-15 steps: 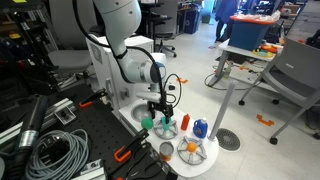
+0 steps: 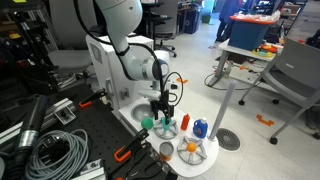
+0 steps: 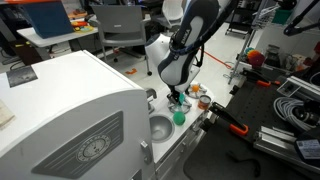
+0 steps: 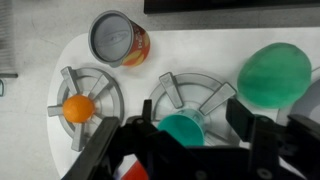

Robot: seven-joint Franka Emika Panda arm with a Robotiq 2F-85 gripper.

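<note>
A teal round-topped object (image 4: 182,128) stands on a grey burner in the middle of the wrist view, its lower part hidden by my gripper. My gripper is open around or just above it, one finger on each side, with gaps showing between. From the side, the gripper (image 2: 163,108) points down at the same teal object (image 2: 168,123). Whether any finger touches it, I cannot tell.
A green rounded object (image 4: 274,75) sits close on one side. An opened can (image 4: 119,39) and an orange ball (image 4: 78,108) on another burner lie on the other. A blue item (image 2: 200,129) and a red bottle (image 2: 184,122) stand nearby.
The gripper has shifted only slightly over the teal object. The objects on the white surface look unmoved.
</note>
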